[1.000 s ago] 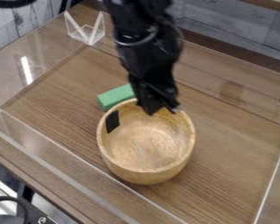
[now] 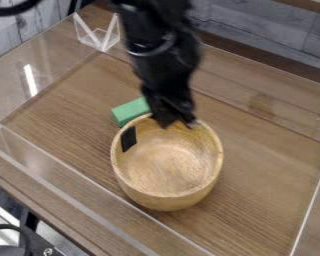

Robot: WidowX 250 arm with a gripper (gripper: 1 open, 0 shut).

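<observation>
My dark gripper point(image 2: 160, 110) hangs from the top of the camera view over the back rim of a beige round bowl point(image 2: 167, 180). It looks shut; whether anything is between its fingers is hard to tell behind its dark body. A green block point(image 2: 128, 114) lies just behind the bowl's back left, partly hidden by the gripper. A small black piece point(image 2: 128, 138) shows at the bowl's left rim.
The wooden table point(image 2: 256, 200) is mostly clear to the right and left. A clear plastic object point(image 2: 99, 30) stands at the back left. A dark cable lies at the front left.
The gripper has shifted slightly over the back of the bowl since about a second ago. The bowl appears to stay in place.
</observation>
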